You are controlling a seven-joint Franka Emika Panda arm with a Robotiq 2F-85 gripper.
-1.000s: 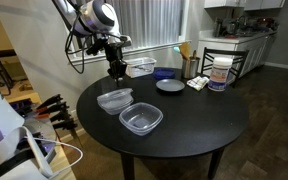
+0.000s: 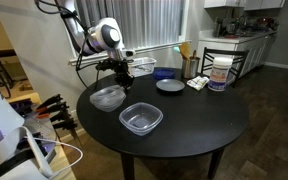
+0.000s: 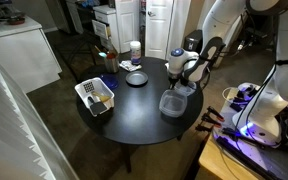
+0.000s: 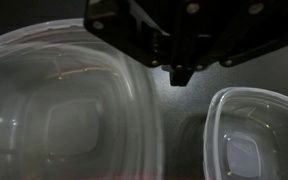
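Two clear plastic containers are on the dark round table [image 2: 189, 130]. The left one [image 2: 107, 98] sits below and beside my gripper [image 2: 127, 86]; the other [image 2: 141, 119] stands nearer the table's front edge. From the wrist, one container [image 4: 64, 125] fills the left side and the second [image 4: 252, 140] shows at lower right, both looking empty. My gripper is over the dark gap between them, its fingers together and nothing visible between them. Whether it touches a container rim cannot be told.
Behind stand a dark plate [image 2: 170, 86], a blue bowl [image 2: 164, 73], a white tub [image 2: 220, 73] and a utensil holder [image 2: 191, 67]. A white basket [image 3: 95, 95] with items is at the table's far side. Table room is clear at right.
My arm has come lower and slightly right in exterior view 1. The left container has shifted a little left and looks differently angled; the front container has stayed put.
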